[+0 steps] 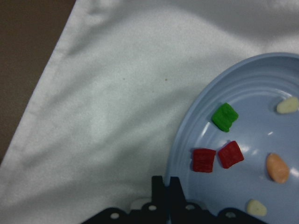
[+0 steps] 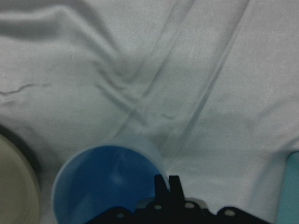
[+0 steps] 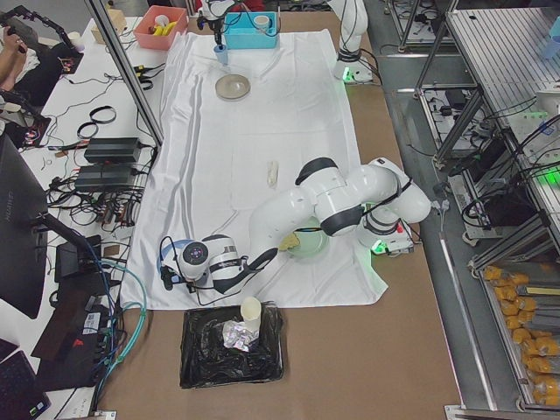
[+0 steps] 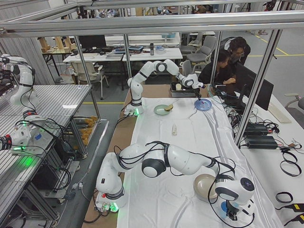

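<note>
My left gripper is shut at the near rim of a blue plate (image 1: 238,84). The plate holds red pieces (image 1: 231,154), a green piece (image 1: 225,116), an orange oval piece (image 1: 277,168) and pale pieces (image 1: 288,105). Whether it grips the rim is unclear. My right gripper is at the rim of a blue cup (image 2: 107,182), its fingers close together; I cannot tell whether the rim is between them.
A beige bowl (image 3: 232,86), a green plate (image 3: 311,245) and a pale item (image 3: 272,173) lie on the white cloth. A blue bin (image 3: 249,35) and a black-lined tray (image 3: 219,359) flank it. The cloth's middle is mostly clear.
</note>
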